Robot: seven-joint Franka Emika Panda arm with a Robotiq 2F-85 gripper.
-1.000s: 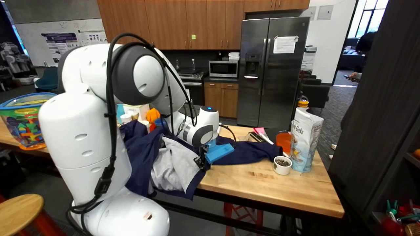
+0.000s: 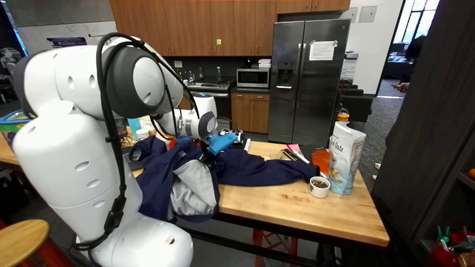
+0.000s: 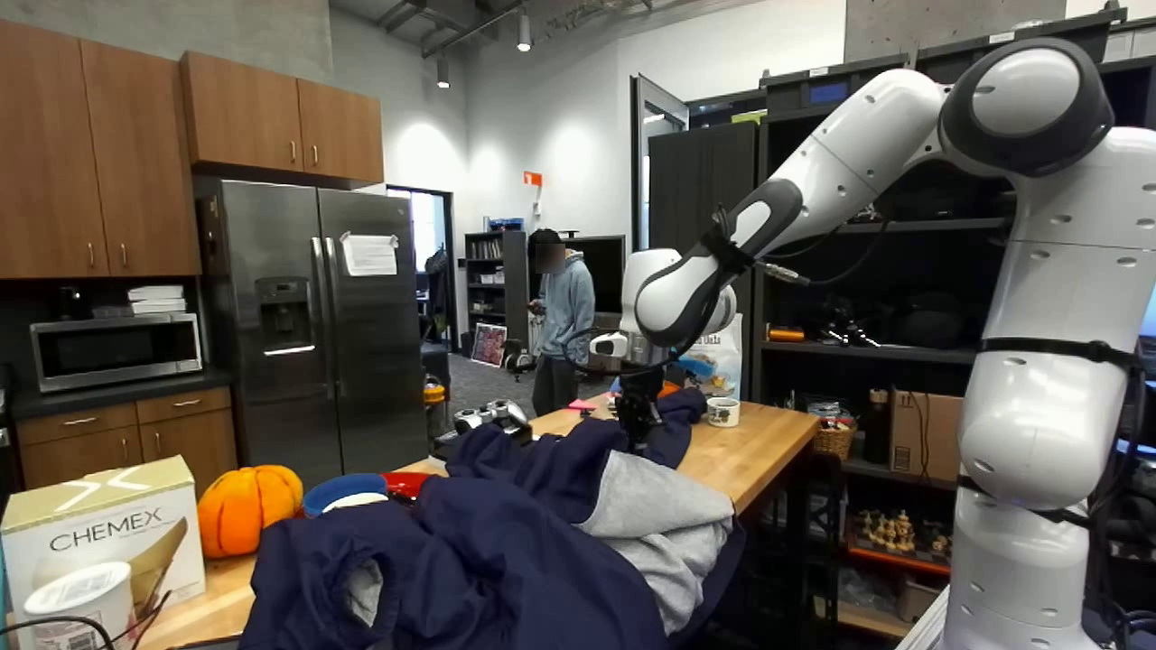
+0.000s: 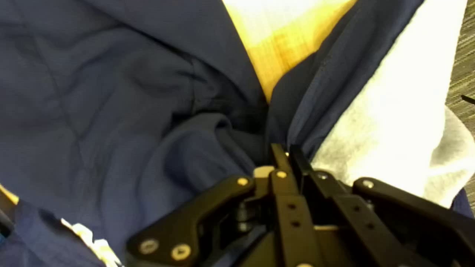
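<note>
A navy garment with a light grey lining [image 2: 193,189] is spread in folds over the table, one sleeve [image 2: 276,172] stretching right toward a white cup. Part of it hangs over the table's front edge. My gripper is shut on the navy cloth [image 4: 311,93], pinching a fold beside the grey lining [image 4: 383,115], as the wrist view shows. In the second exterior view the gripper [image 3: 637,422] stands over the middle of the garment [image 3: 488,542]. How much cloth is between the fingers is hidden.
At the table's right end stand a white cup [image 2: 319,187] of dark bits and an oats bag [image 2: 345,158]. A Chemex box [image 3: 103,531] and an orange pumpkin [image 3: 249,507] are at the other end. Bare tabletop [image 2: 294,209] lies at front right.
My gripper has moved back and to the left from the table's front edge, drawing the garment's edge with it. The grey lining now shows less and is partly folded over.
</note>
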